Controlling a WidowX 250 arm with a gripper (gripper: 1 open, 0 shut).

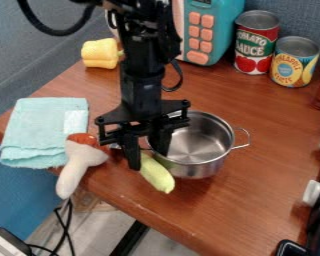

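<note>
The black gripper hangs low at the left rim of a steel pot. A pale yellow corn-like toy lies just below it, beside the pot. A white toy with a red top lies to the left, at the table edge. The fingers are dark and overlap the pot and toys, so whether they hold anything cannot be told.
A light blue towel lies at the left edge. A yellow toy bell pepper, a toy microwave and two cans stand at the back. Black appliance parts line the right edge.
</note>
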